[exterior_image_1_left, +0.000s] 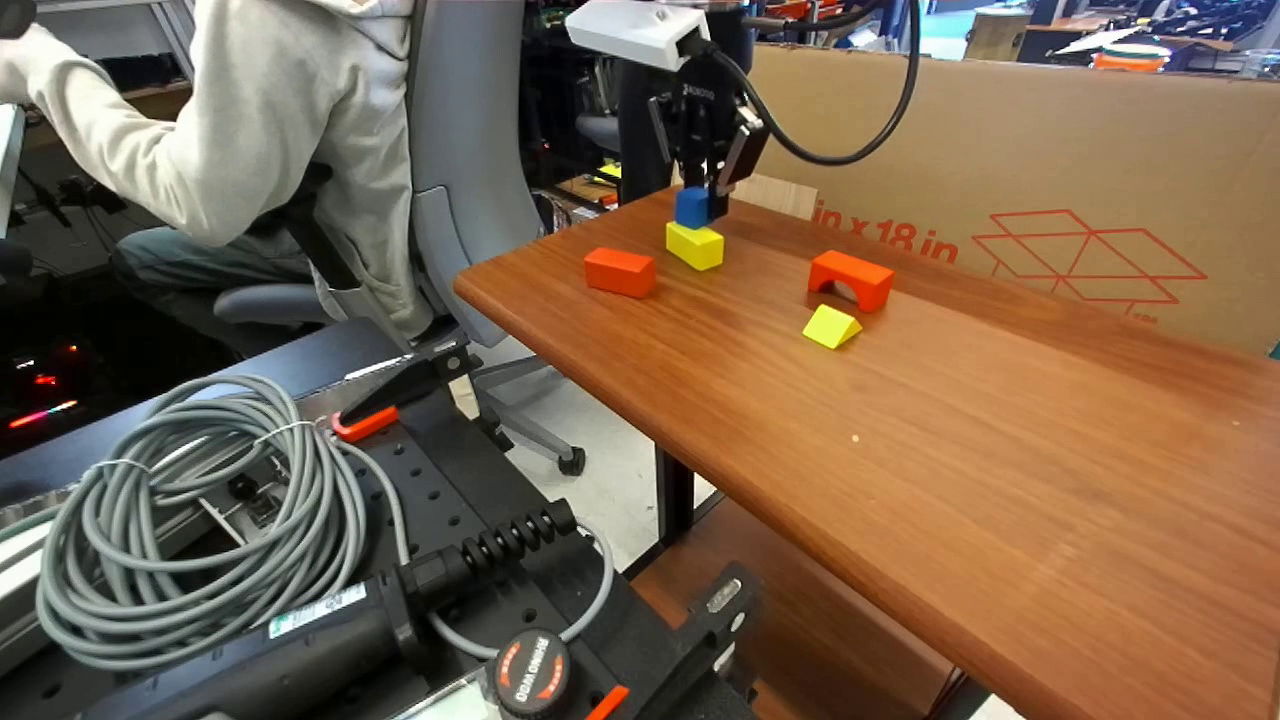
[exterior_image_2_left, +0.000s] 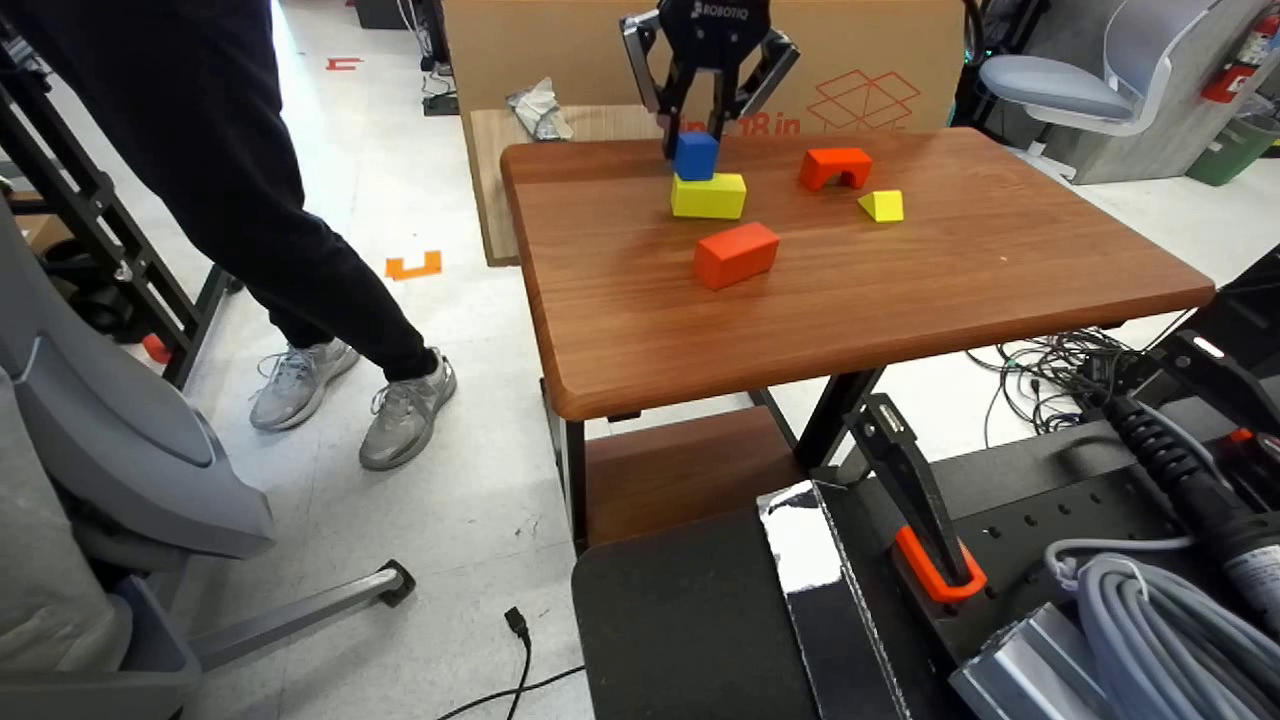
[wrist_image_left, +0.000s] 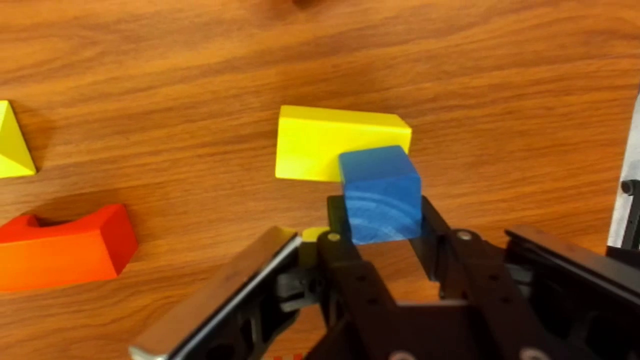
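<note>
A blue cube (wrist_image_left: 382, 201) is held between the fingertips of my gripper, which is shut on it. In exterior view 2, the blue cube (exterior_image_2_left: 696, 156) overlaps the upper left part of a yellow rectangular block (exterior_image_2_left: 708, 197). From the wrist, the cube covers part of the near edge of that yellow block (wrist_image_left: 321, 144), towards its right end. Cube and block look to be touching, the cube at or over the block's top. How much of the cube's underside bears on it is hidden.
An orange-red rectangular block (exterior_image_1_left: 620, 274) lies nearer the table's front-left edge. On the other side are an orange-red arch (exterior_image_1_left: 852, 278) and a small yellow triangular block (exterior_image_1_left: 831, 326). A cardboard panel (exterior_image_1_left: 1020, 180) stands behind the table (exterior_image_1_left: 960, 480), whose right part is clear.
</note>
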